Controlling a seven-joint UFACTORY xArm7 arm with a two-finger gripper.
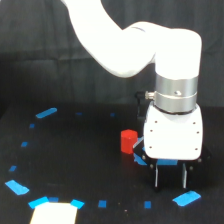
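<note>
My white gripper (pixel 170 175) is low over the black table at the right, its two thin fingers pointing down and apart, with nothing visible between them. Just behind it to the left stands a red block (pixel 128 141). A blue object (pixel 142 159) is partly hidden behind the gripper body; its shape is unclear.
A pale yellow object (pixel 52 214) is cut off by the bottom left edge. Pieces of blue tape (pixel 185 198) mark the black table. The middle and left of the table are mostly clear. A dark curtain hangs behind.
</note>
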